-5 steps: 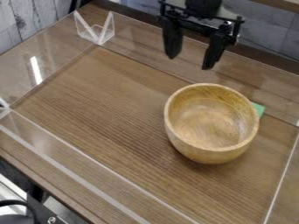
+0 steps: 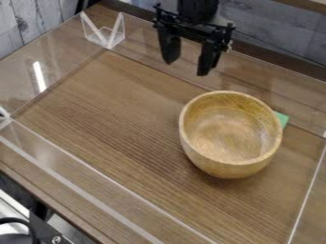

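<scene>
The black robot gripper (image 2: 192,55) hangs at the top centre of the camera view, above the wooden surface, with two dark fingers pointing down. It is open, and nothing is between the fingers. A large light wooden bowl (image 2: 230,162) sits empty on the right half of the surface, below the gripper. A small pale green object (image 2: 280,120) lies just behind the bowl's right side, partly hidden by it.
A clear plastic V-shaped piece (image 2: 105,33) stands at the back left near the edge. The left and front of the wooden surface (image 2: 95,143) are clear. A black cable lies at the bottom left corner.
The gripper has shifted slightly left and changed its pose over the last second. The bowl and the green object have not moved.
</scene>
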